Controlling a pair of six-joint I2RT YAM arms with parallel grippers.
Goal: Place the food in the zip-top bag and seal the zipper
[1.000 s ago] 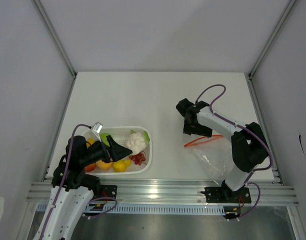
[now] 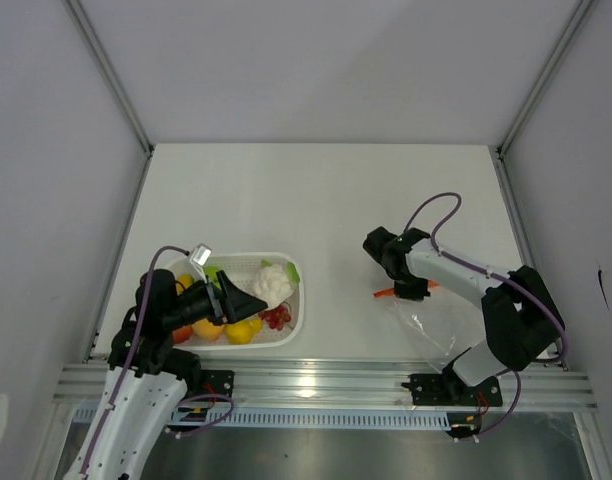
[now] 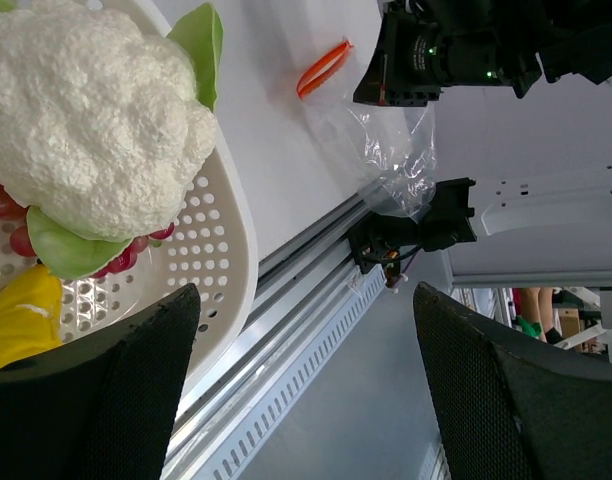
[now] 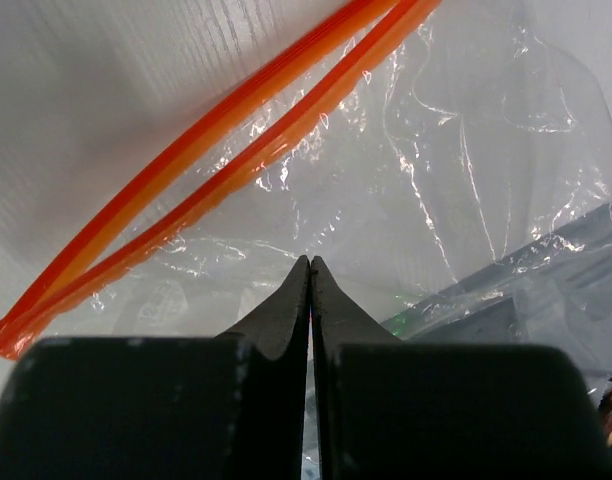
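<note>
The clear zip bag lies flat on the table at the right. Its orange zipper edge shows two strips, parted a little in the middle. Over the clear film, off the strips, my right gripper is shut with its tips together and nothing between them. Above the basket, my left gripper stands open and empty. A white cauliflower, red grapes and yellow food rest in the white basket. The left arm hides part of the basket's contents.
The table is bare behind and between the arms. A metal rail runs along its front edge, close to both the basket and the bag's lower end. Grey walls enclose the sides.
The right gripper has closed from wide open and shifted slightly right and forward. The strips still lie slightly parted. In the top view the left arm stays still.
</note>
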